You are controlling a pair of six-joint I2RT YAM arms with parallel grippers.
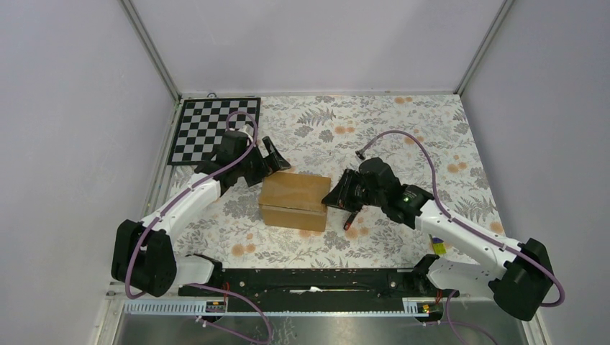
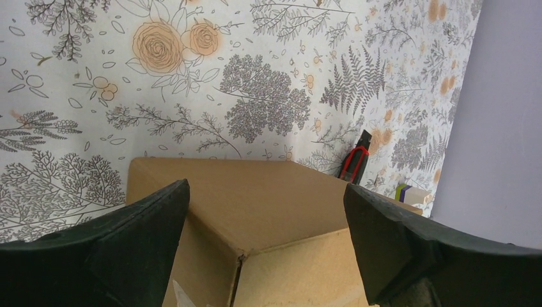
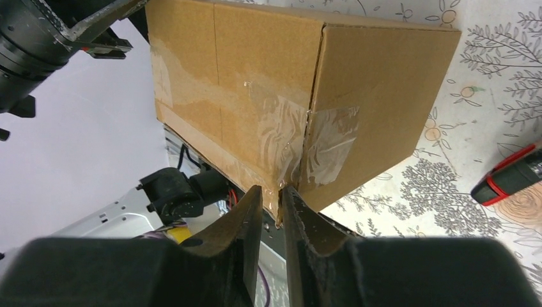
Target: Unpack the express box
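The closed brown cardboard box (image 1: 295, 190) rests on the table between my grippers. Clear tape (image 3: 333, 142) wraps over its corner edge in the right wrist view. My left gripper (image 1: 272, 175) is open at the box's far left corner; its spread fingers (image 2: 144, 220) show on either side of the box in the left wrist view, contact unclear. My right gripper has its fingertips narrowly parted at the taped lower corner of the box. Whether they touch the tape or the cardboard cannot be told.
A black and red utility knife (image 1: 350, 221) lies just right of the box, under the right gripper's side. At the back left is a checkerboard (image 1: 205, 122); a small yellow item (image 1: 438, 246) sits near the right arm. The back right is clear.
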